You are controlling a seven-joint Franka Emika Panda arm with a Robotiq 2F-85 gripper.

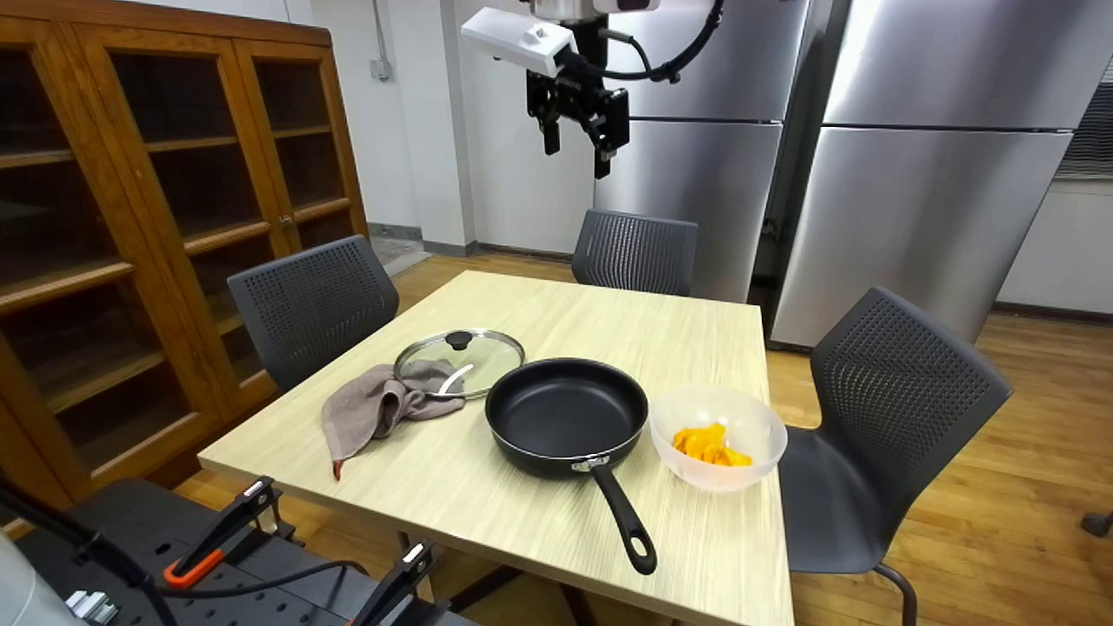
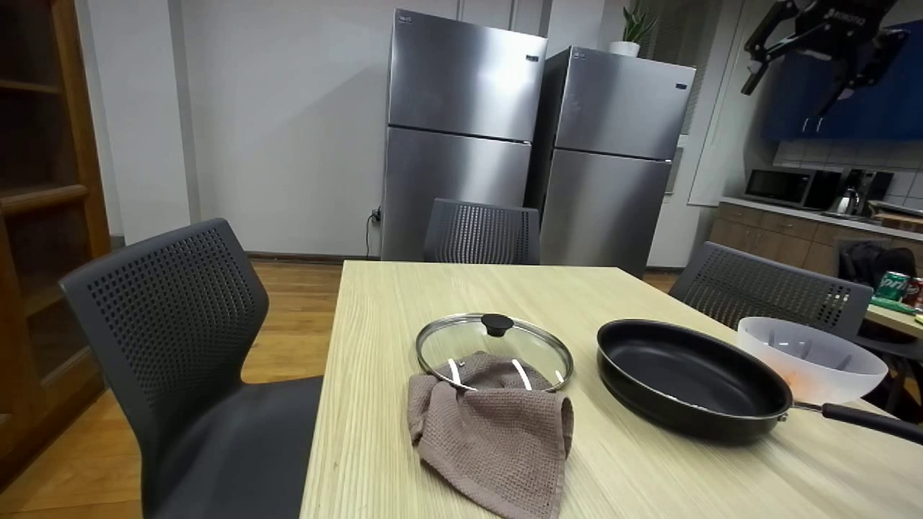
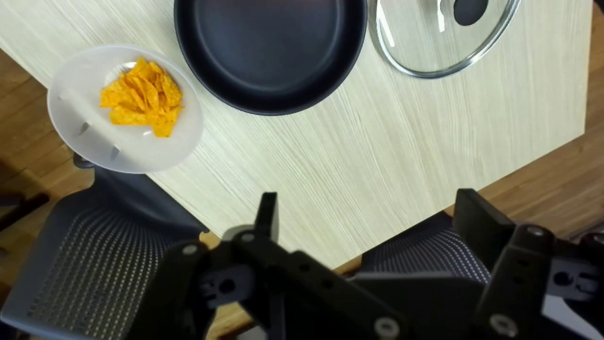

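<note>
High above the far part of the table, my gripper [image 1: 576,156] stands open, with nothing between its widely spread fingers; the wrist view shows the gripper over bare tabletop. A black frying pan [image 1: 566,409] rests mid-table, its handle toward the front right edge. To its right sits a translucent white bowl [image 1: 764,443] with orange chips [image 3: 144,96] lying inside. Left of the pan, a glass lid [image 2: 495,325] with a black knob leans partly on a crumpled grey-brown towel [image 2: 510,432]. Nothing touches the gripper.
Chairs stand round the wooden table [image 1: 668,323]: one at the left [image 1: 318,303], one at the back [image 1: 634,254], one at the right [image 1: 903,417]. The far part of the tabletop is clear. Clamps [image 1: 224,532] sit on the robot's base at the front left.
</note>
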